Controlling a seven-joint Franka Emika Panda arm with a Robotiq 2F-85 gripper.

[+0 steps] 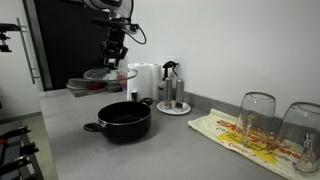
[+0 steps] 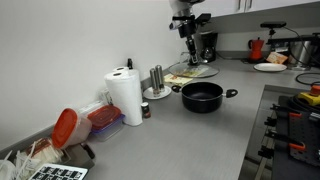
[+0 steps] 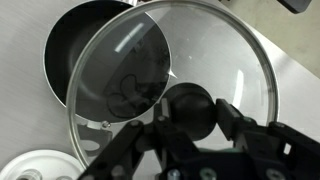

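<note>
A glass lid point(image 1: 107, 75) with a black knob point(image 3: 190, 108) hangs level in the air, held by the knob in my gripper, whose fingers are shut on it. Below the lid, the black pot point(image 1: 124, 123) stands uncovered on the counter, its two handles sticking out. In exterior view 2 the lid point(image 2: 197, 71) shows above and behind the pot point(image 2: 203, 97). From the wrist, the lid overlaps part of the pot point(image 3: 62, 50), off to one side of its opening.
White paper towel rolls point(image 2: 126, 97) stand near the wall beside a plate point(image 1: 174, 108) with shakers. Upturned glass jars point(image 1: 256, 112) rest on a patterned cloth point(image 1: 222, 127). The grey counter in front of the pot is clear.
</note>
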